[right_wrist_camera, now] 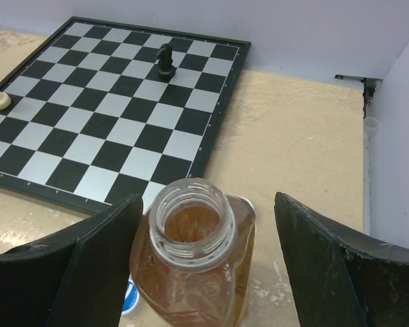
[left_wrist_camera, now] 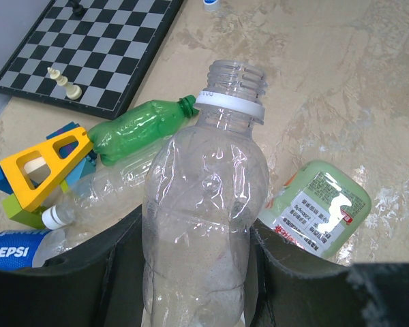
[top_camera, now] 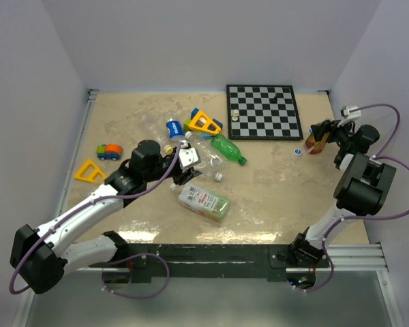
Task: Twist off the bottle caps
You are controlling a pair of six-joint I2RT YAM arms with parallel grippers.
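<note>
My left gripper (top_camera: 185, 172) holds an uncapped clear plastic bottle (left_wrist_camera: 204, 177) tilted well over, its neck and white ring at the top in the left wrist view. At the right back, my right gripper (top_camera: 330, 129) has its fingers apart either side of an upright, amber-tinted bottle (right_wrist_camera: 194, 272) with an open threaded mouth. Loose caps lie on the table (top_camera: 266, 197), one a blue-and-white cap (top_camera: 297, 151). A green bottle (top_camera: 228, 148), a clear bottle (top_camera: 206, 158), a Pepsi bottle (left_wrist_camera: 13, 248) and a labelled bottle (top_camera: 199, 201) lie on their sides.
The chessboard (top_camera: 262, 112) with a few pieces is at the back. Toy blocks (top_camera: 204, 122), a yellow triangle (top_camera: 88, 170) and a toy truck (top_camera: 109, 151) lie left and centre. Free table shows at the centre right, and a wall stands close beside my right arm.
</note>
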